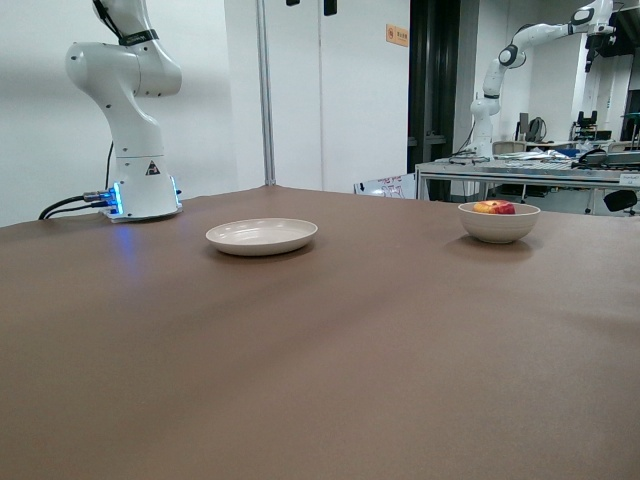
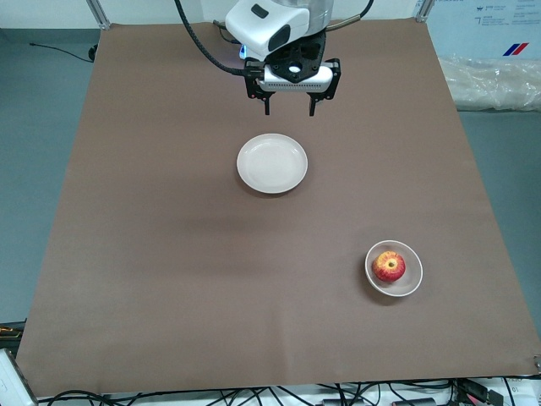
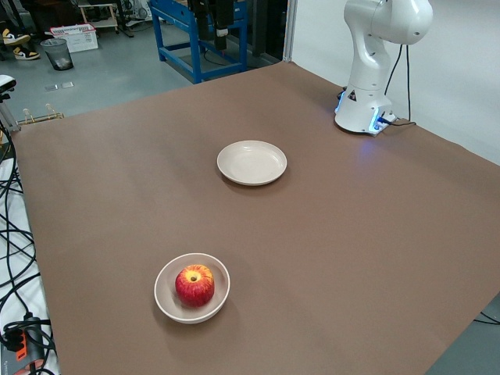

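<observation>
A red-yellow apple [image 2: 389,266] sits in a small bowl [image 2: 411,284] at the right in the left camera view; the apple [image 3: 194,285] shows in its bowl [image 3: 170,305] in the right camera view. An empty white plate [image 2: 272,163] lies mid-table. My gripper [image 2: 289,107], black with two fingers spread apart, hangs open over the back of the table beyond the plate, nothing between its fingers. In the top camera view only its black fingertips [image 1: 311,4] show at the upper edge, high above the plate.
The brown table [image 2: 186,254] is otherwise clear. My arm's white base [image 1: 143,200] stands at the back edge with cables. Cables and devices [image 2: 473,392] lie along the near edge, off the tabletop.
</observation>
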